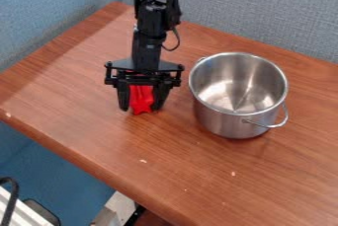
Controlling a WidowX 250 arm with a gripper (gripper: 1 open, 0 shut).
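Note:
My black gripper (141, 94) is lowered to the wooden table, its two fingers on either side of a red object (142, 103), whose upper part is hidden by the gripper. Whether the fingers press on it I cannot tell. Just to the right stands a steel pot (239, 94) with wire handles, its inside visibly empty.
The table (179, 176) is clear in front, behind and to the left. A blue-grey wall runs along the back and left. Beyond the front-left table edge lie some cables and equipment.

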